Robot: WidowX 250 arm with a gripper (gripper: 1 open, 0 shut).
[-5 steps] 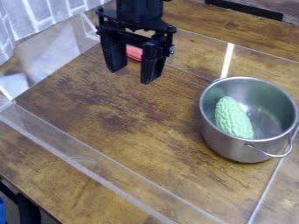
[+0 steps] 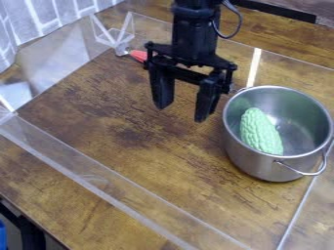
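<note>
My black gripper (image 2: 185, 93) hangs over the upper middle of the wooden surface, its two fingers apart with nothing seen between them. To its right stands a steel pot (image 2: 291, 161) with a handle, holding a pale green ridged object (image 2: 261, 131) that looks like a toy vegetable. A red object (image 2: 139, 56) lies behind the gripper at the upper left, partly hidden by the arm.
Clear plastic walls (image 2: 104, 184) border the surface at the left and front. A white crumpled item (image 2: 15, 95) is at the left edge. The left and front parts of the wood are clear.
My gripper has moved to the right, toward the pot, and slightly down in the view. More of the red object's left side shows. The pot and green object have not moved.
</note>
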